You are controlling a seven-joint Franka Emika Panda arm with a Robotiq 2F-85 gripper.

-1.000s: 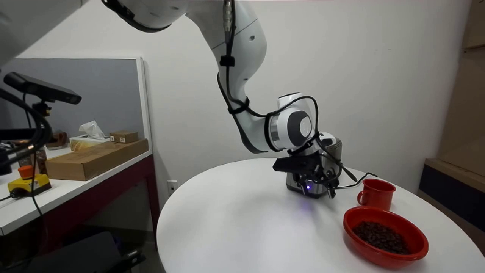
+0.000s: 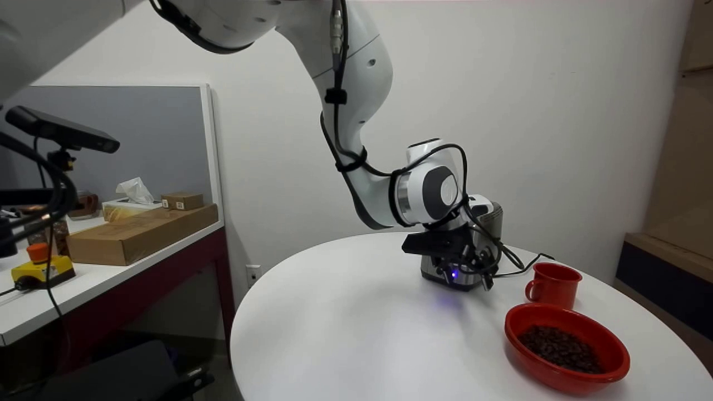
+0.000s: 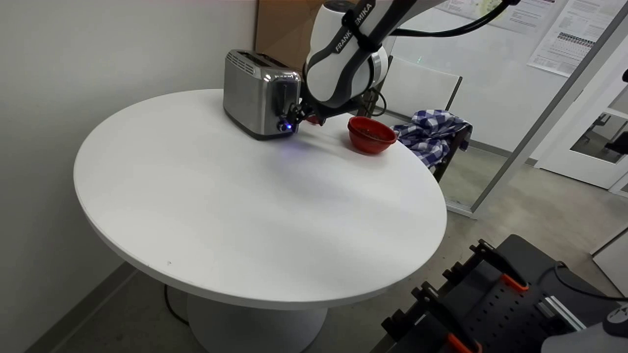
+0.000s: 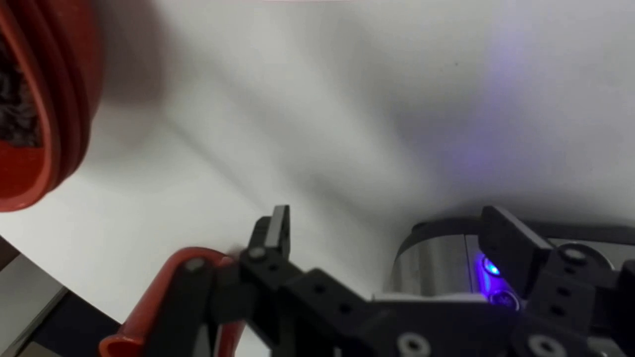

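Note:
At the back of the round white table stands a silver toaster (image 3: pixel 250 97) with a lit blue button (image 4: pixel 491 266) on its front. My gripper is open, its fingers wide apart and nothing visible between them. In the wrist view the right finger (image 4: pixel 513 247) overlaps the toaster's front beside the glowing button; whether it touches cannot be told. The left finger (image 4: pixel 278 232) hangs over bare table. A red mug (image 2: pixel 556 286) sits right of the toaster, and a red bowl (image 2: pixel 568 381) of dark beans stands closer to the front.
The toaster's black cord (image 2: pixel 525 269) runs behind the gripper toward the mug. Most of the white table (image 3: pixel 247 206) is clear, especially left and front. A wall rises close behind. A blue checked cloth (image 3: pixel 432 134) hangs on a chair beyond the edge.
My arm has sunk very slightly in front of the toaster. The mug and bowl have stayed in place.

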